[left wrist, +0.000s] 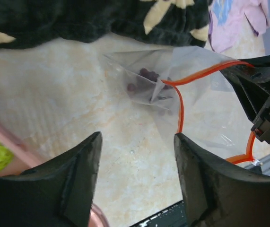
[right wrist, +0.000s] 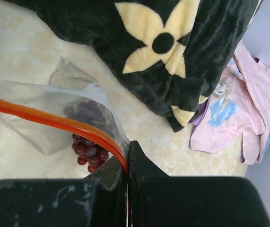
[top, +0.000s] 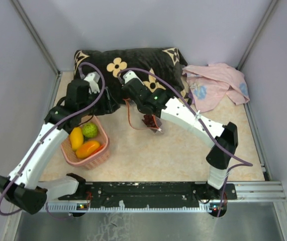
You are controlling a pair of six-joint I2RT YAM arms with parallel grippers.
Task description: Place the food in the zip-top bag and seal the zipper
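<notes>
A clear zip top bag [left wrist: 196, 101] with an orange zipper rim [right wrist: 61, 120] holds a bunch of dark red grapes [right wrist: 90, 151]. In the top view the grapes [top: 150, 121] lie low in the bag, right of centre. My right gripper is shut on the orange rim, which runs between its fingers. To the left of the bag, my left gripper stands open. Nothing is between its fingers, and the rim is beyond them. The bag's mouth gapes between the two arms.
A pink basket [top: 103, 155] with a green round fruit [top: 89, 130], a yellow fruit [top: 76, 138] and an orange one [top: 87, 149] stands under my left arm. Behind are a dark flowered cushion [top: 98, 60] and a pink cloth [top: 216, 85]. Table right of the bag is clear.
</notes>
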